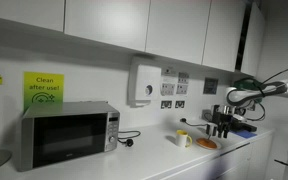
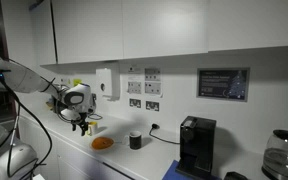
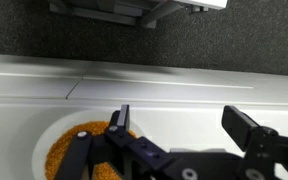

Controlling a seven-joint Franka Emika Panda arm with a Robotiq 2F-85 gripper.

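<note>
My gripper stands open in the wrist view, its black fingers wide apart with nothing between them. Below and left of it is a white plate [image 3: 46,138] with something orange and grainy [image 3: 62,148] on it, partly hidden by the gripper. In exterior view 2 the gripper [image 2: 82,128] hangs over the counter, to the left of the orange-topped plate [image 2: 102,142]. A yellow mug [image 1: 181,138] stands beside the plate in exterior view 1, and a dark mug [image 2: 135,140] is to the plate's right in exterior view 2.
The microwave [image 1: 69,135] occupies one end of the white counter [image 1: 144,158]. Towards the other end are a black coffee machine [image 2: 196,146] and a glass carafe [image 2: 283,155]. Cupboards [image 2: 164,25] overhang the counter. Dark floor [image 3: 184,45] shows beyond its front edge.
</note>
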